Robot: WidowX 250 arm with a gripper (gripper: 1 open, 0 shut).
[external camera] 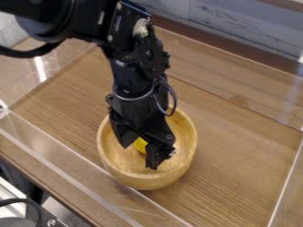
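My black gripper (137, 140) points down into a round wooden bowl (166, 173) on the table. Its two fingers stand apart inside the bowl, around a small yellow object (140, 144) that is mostly hidden behind them. Whether the fingers touch the object is not clear.
The wooden tabletop (243, 151) is clear to the right of the bowl and behind it. A grey wall runs along the back. Along the lower left is the table's edge, with cables beyond it.
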